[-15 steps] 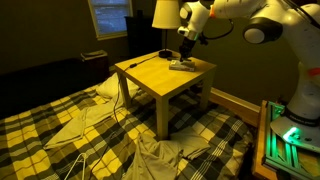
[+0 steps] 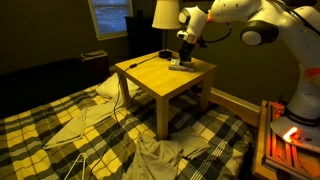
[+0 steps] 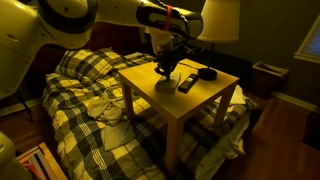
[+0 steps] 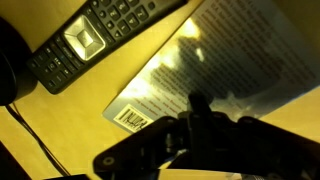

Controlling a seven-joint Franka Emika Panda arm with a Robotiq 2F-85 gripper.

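A thin, glossy printed book or case (image 4: 215,60) with a barcode lies flat on the small wooden table (image 2: 150,78), near its back right in exterior view 1. My gripper is shut over its lower part in the wrist view, fingertips pointing down at the cover. Nothing shows between the fingers; whether they touch the cover I cannot tell. From exterior view 2 the gripper (image 3: 166,72) appears just above the book (image 3: 169,84). A black remote control (image 4: 95,38) rests beside the book, apart from it.
A lamp (image 2: 167,18) with a dark base stands at the table's back edge, close to the gripper. Its cord (image 4: 38,140) runs over the tabletop. Below are a plaid-covered bed (image 2: 40,112) and crumpled cloths (image 2: 160,157). The table's front half is clear in exterior view 1.
The arm has shifted slightly over the past second, while the gripper stays above the book. The light at the arm's base has turned from green to red.
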